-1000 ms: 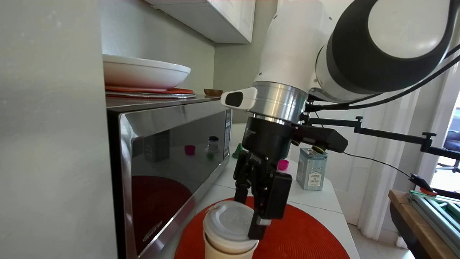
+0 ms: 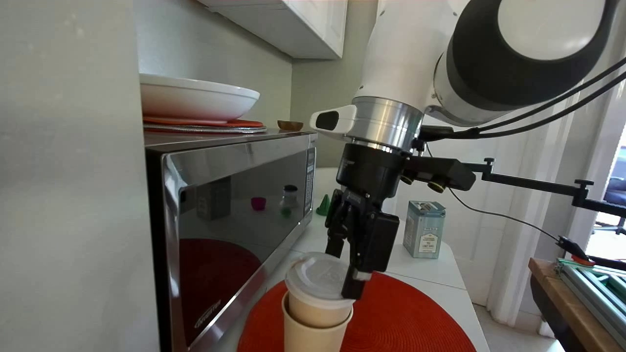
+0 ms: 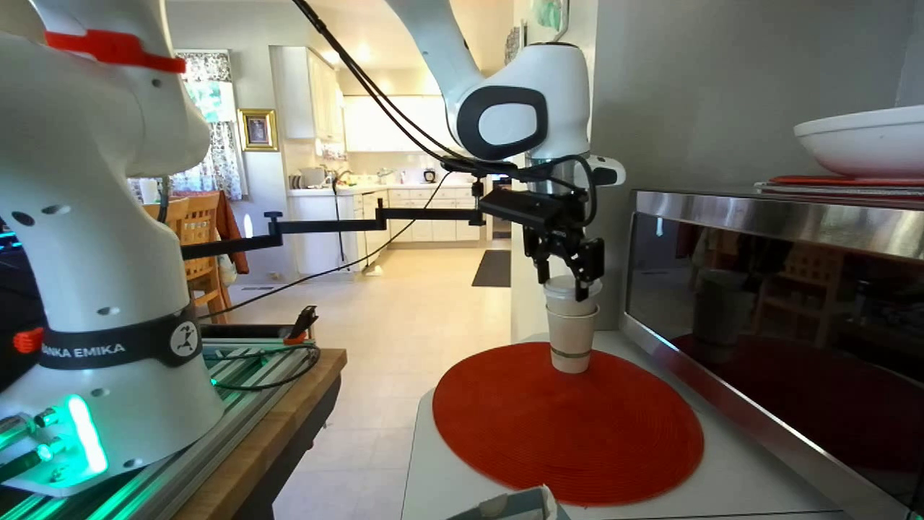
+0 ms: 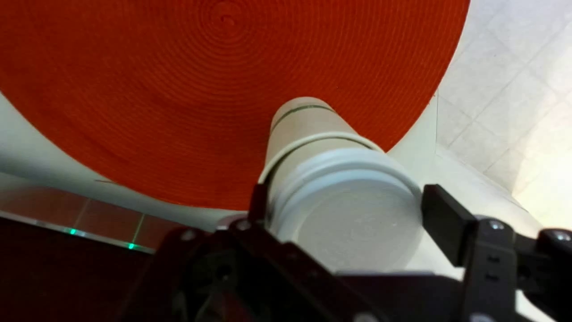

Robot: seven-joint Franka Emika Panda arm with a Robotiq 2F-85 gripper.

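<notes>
A paper cup with a whitish plastic lid (image 2: 320, 275) is nested in a second tan paper cup (image 2: 314, 337). My gripper (image 2: 343, 270) has its fingers on opposite sides of the lidded cup near its rim, and in the wrist view both sit against the lid (image 4: 354, 214). Part of the inner cup shows above the rim of the outer cup (image 3: 572, 338). The stack is roughly upright, over the far side of the round red mat (image 3: 563, 425). Whether its base touches the mat I cannot tell.
A microwave (image 2: 234, 205) stands close beside the cups, with a white bowl (image 2: 193, 99) on top. A grey-blue box (image 2: 423, 229) and a green cone (image 2: 323, 205) are on the counter. Most of the red mat is clear.
My gripper has risen and shifted slightly right in exterior view 1. Both cups have moved with it, and more of the inner cup shows above the outer one.
</notes>
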